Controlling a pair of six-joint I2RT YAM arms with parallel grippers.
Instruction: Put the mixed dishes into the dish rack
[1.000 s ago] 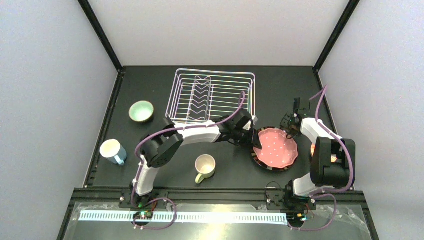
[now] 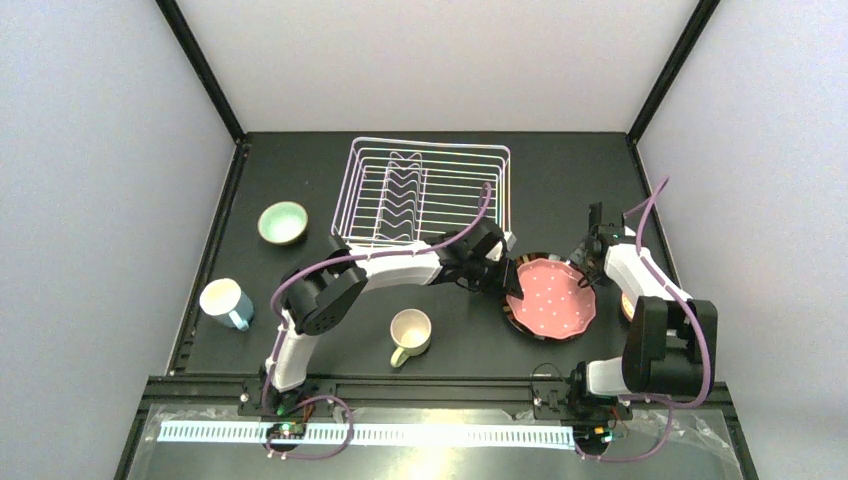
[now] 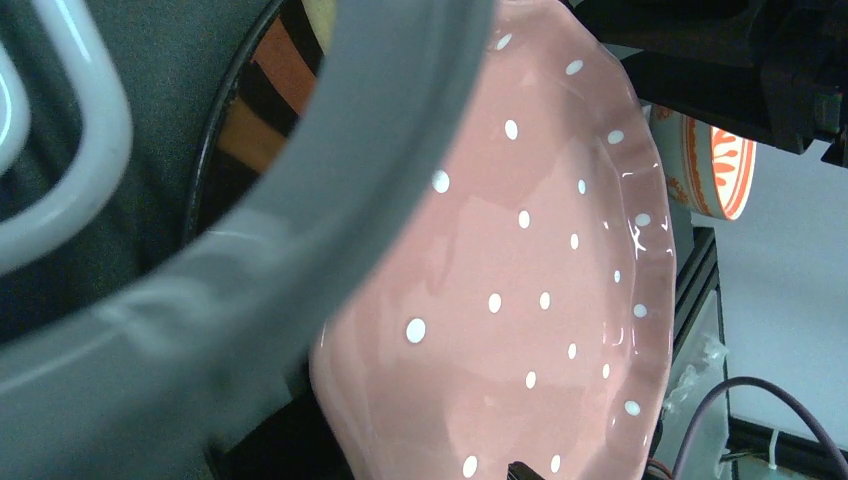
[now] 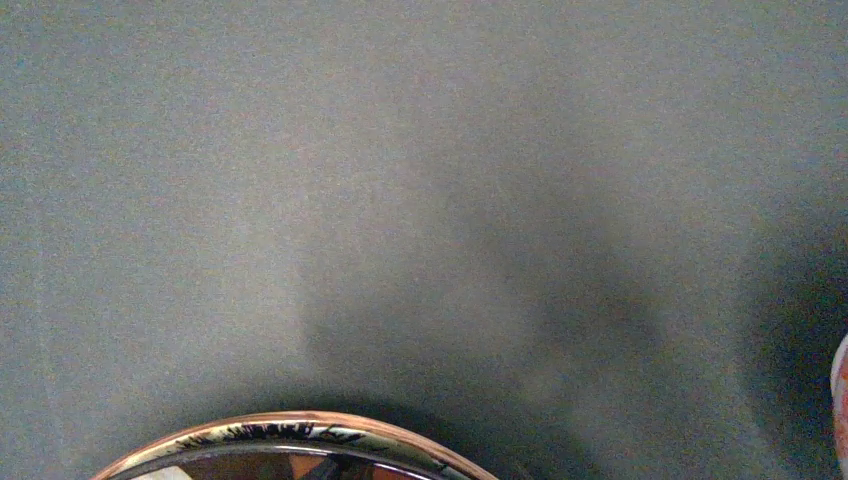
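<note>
A pink scalloped plate with white dots (image 2: 551, 300) rests on a dark striped dish (image 2: 515, 321). At the plate's left rim is my left gripper (image 2: 514, 287), open; in the left wrist view the plate (image 3: 530, 270) fills the middle. My right gripper (image 2: 584, 268) stands open by the plate's upper right edge; its fingers do not show in the right wrist view, where the striped dish's rim (image 4: 310, 425) appears. The white wire dish rack (image 2: 465, 200) holds no dishes. A green bowl (image 2: 283, 222), a blue mug (image 2: 227, 302) and a cream mug (image 2: 410, 332) stand on the table.
An orange-patterned bowl (image 3: 720, 165) lies at the right, mostly under the right arm in the top view. The left arm spans the space in front of the rack. Table behind the plate (image 4: 400, 200) is bare.
The right arm has shifted slightly right and toward the front, its gripper staying near the plate's upper right edge. The left arm, plate and other dishes look unmoved.
</note>
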